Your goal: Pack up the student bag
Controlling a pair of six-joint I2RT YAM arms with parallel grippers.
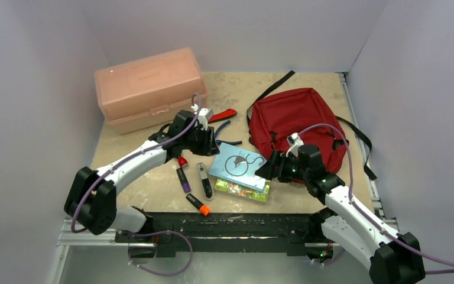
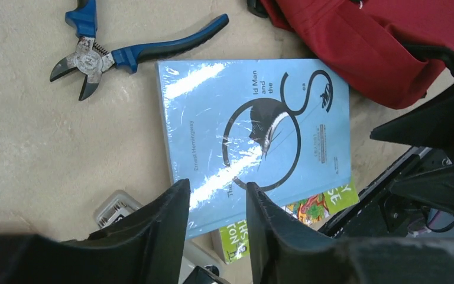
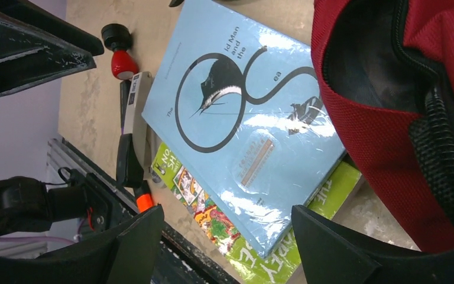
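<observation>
A light-blue shrink-wrapped book (image 1: 238,164) lies slightly askew on top of a green picture box (image 1: 239,189), whose front strip pokes out beneath it. My left gripper (image 1: 214,147) hangs by the book's far left corner. In the left wrist view the left fingers (image 2: 174,204) stand apart with nothing gripped. My right gripper (image 1: 262,171) is over the book's right end; in the right wrist view its fingers (image 3: 316,236) are wide apart above the book and box, empty. The red bag (image 1: 292,118) lies behind and to the right, with a dark zipped opening (image 3: 372,59) showing.
Blue-handled pliers (image 1: 221,131) and a red-handled tool (image 1: 223,115) lie beyond the book. A grey cutter (image 1: 205,181), a purple-capped marker (image 1: 183,179) and an orange-tipped marker (image 1: 198,205) lie left of it. A closed pink case (image 1: 151,83) fills the back left.
</observation>
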